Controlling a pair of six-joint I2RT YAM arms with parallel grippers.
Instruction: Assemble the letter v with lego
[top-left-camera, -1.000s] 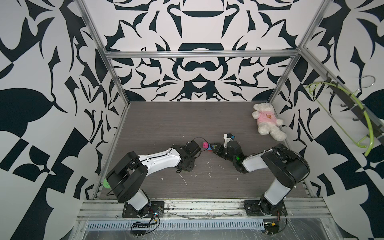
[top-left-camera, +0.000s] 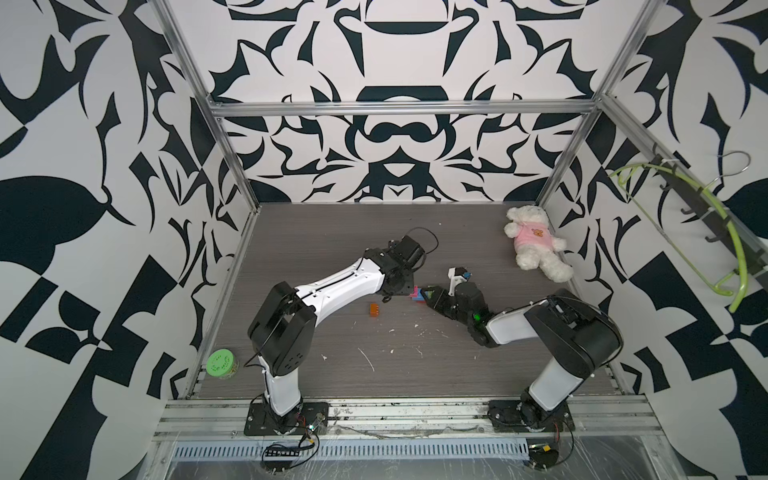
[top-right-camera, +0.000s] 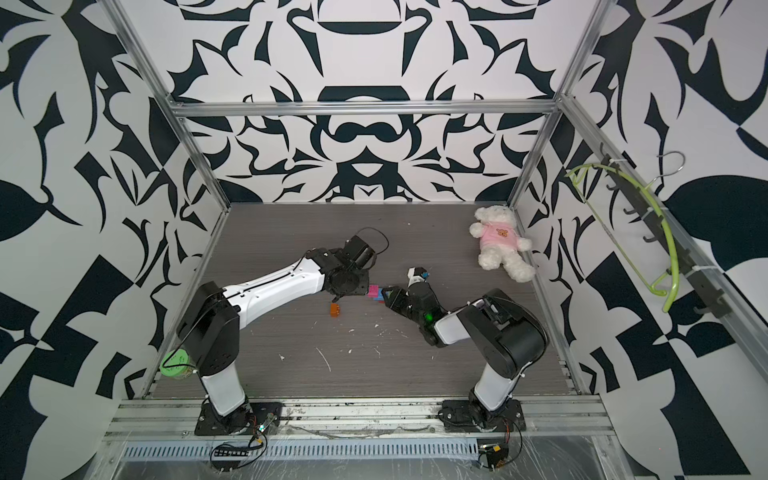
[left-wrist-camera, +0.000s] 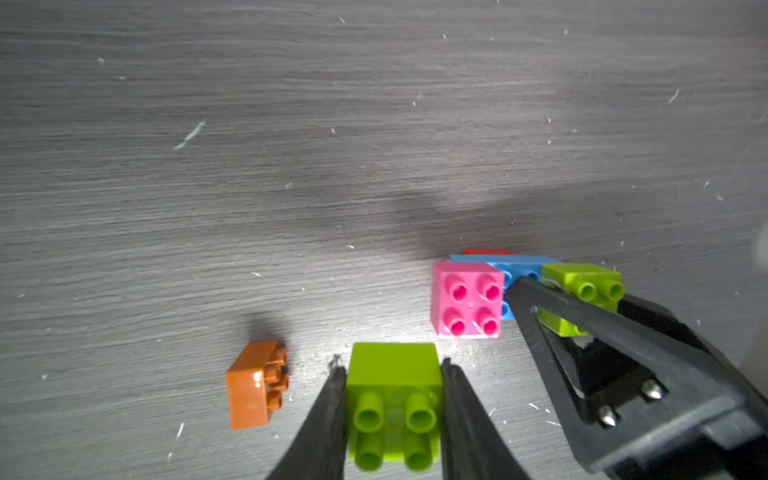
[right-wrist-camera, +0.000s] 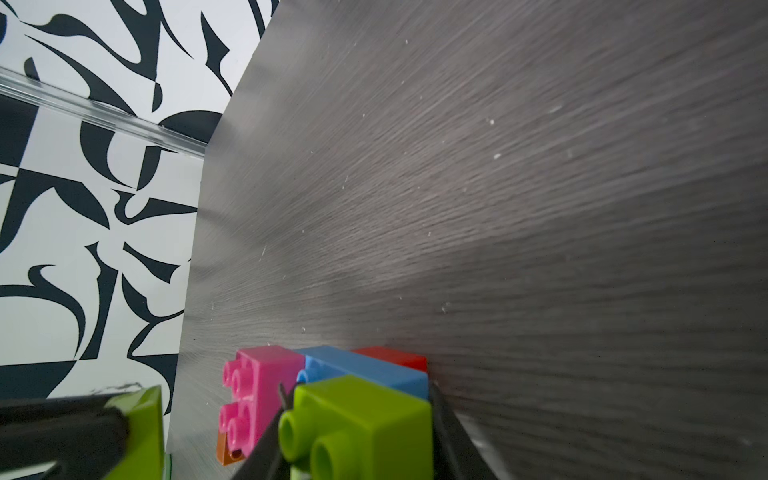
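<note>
Between the fingers of my left gripper sits a loose green brick (left-wrist-camera: 392, 368), studs facing the camera. My right gripper is shut on another green brick (right-wrist-camera: 368, 424), part of a group with a pink brick (left-wrist-camera: 464, 300), a blue brick (left-wrist-camera: 520, 268) and a red brick (left-wrist-camera: 484, 252). Pink lies at the group's left end, with its studs showing in the left wrist view; red is mostly hidden behind blue. The left brick is apart from the pink one, below and left of it in that view.
An orange brick (left-wrist-camera: 254, 384) lies on its side on the table, left of my left gripper. A teddy bear (top-left-camera: 534, 240) lies at the back right, and a green-lidded jar (top-left-camera: 221, 363) at the left edge. The back of the table is clear except for the teddy bear.
The right arm stays in place.
</note>
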